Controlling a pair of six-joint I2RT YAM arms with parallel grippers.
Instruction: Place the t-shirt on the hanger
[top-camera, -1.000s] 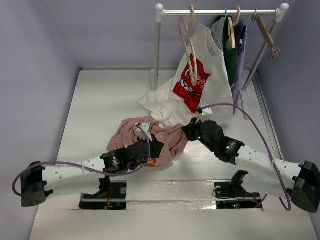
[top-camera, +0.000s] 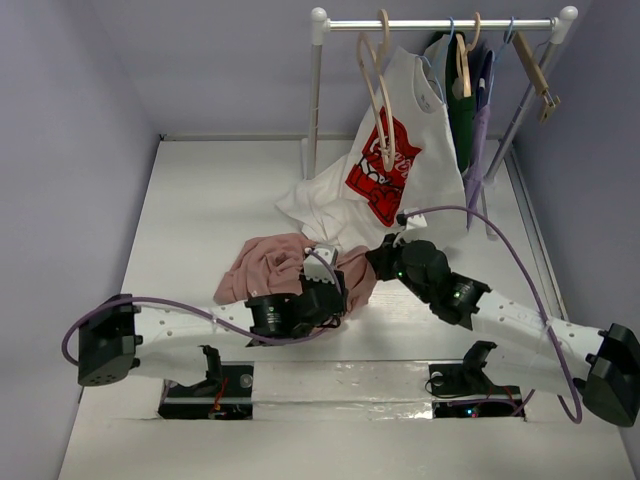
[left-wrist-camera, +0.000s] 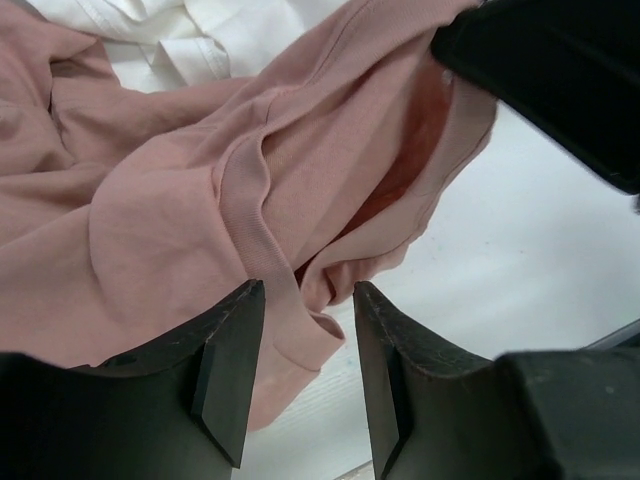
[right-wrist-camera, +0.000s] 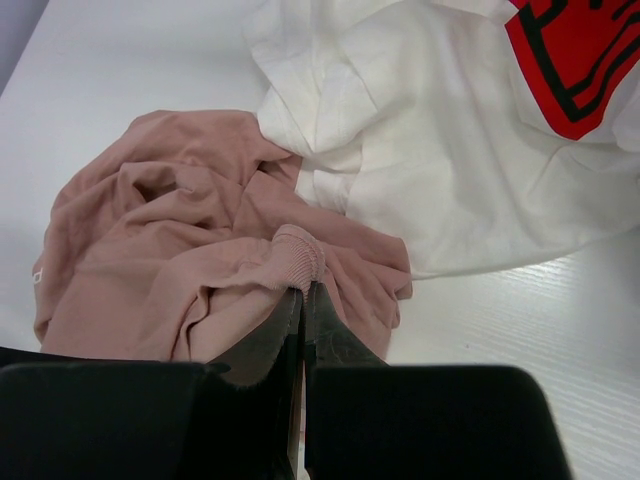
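Note:
A crumpled pink T-shirt (top-camera: 255, 265) lies on the white table, also seen in both wrist views (left-wrist-camera: 160, 230) (right-wrist-camera: 150, 230). My right gripper (top-camera: 375, 260) is shut on a raised fold of it, which shows at the fingertips in the right wrist view (right-wrist-camera: 303, 290). My left gripper (top-camera: 330, 295) hangs open over the shirt; in the left wrist view (left-wrist-camera: 310, 292) its fingers are spread above a lower fold and the table, holding nothing. Pale wooden hangers (top-camera: 387, 120) hang on the rail above.
A white garment with red print (top-camera: 420, 150) hangs from the rack (top-camera: 340, 25) and spreads onto the table behind the pink shirt. Darker garments (top-camera: 460, 130) hang at the right. Bare table (top-camera: 180, 200) lies at the left, with walls around.
My left gripper has moved rightward along the pink shirt, toward my right gripper. The right arm and the rack look unchanged.

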